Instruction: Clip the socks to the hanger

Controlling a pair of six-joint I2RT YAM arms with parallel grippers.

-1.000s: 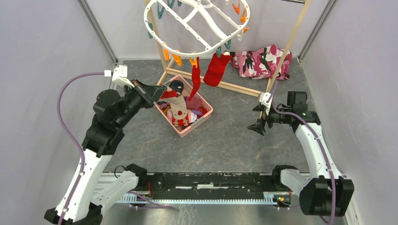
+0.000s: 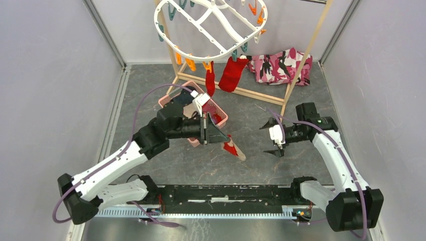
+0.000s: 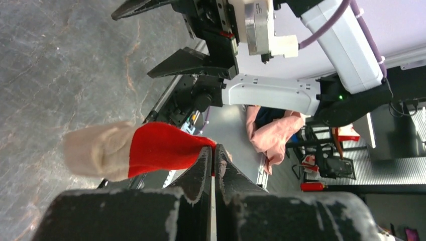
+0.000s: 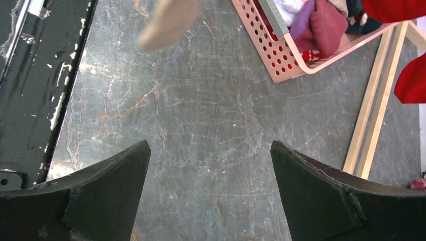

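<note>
A red and beige sock (image 2: 232, 147) hangs from my left gripper (image 2: 226, 139), which is shut on its red end. In the left wrist view the sock (image 3: 161, 148) stretches leftward from the fingertips, its beige end blurred. Facing it across a gap, my right gripper (image 2: 272, 139) stands open and empty. The white oval hanger (image 2: 208, 52) with orange and green clips is at the top of the top view. Two red socks (image 2: 233, 74) hang at its front edge. The pink basket (image 2: 217, 106) holding more socks is partly hidden by the left arm.
Wooden stand bars (image 2: 251, 94) cross the floor below the hanger. A pink camouflage cloth bundle (image 2: 281, 68) lies behind them at the back right. Bare grey floor (image 2: 251, 120) stretches between the basket and my right gripper.
My left gripper has carried the sock out of the basket, rightward and toward the front. The right gripper has opened wider and turned toward the left; its arm moved only slightly.
</note>
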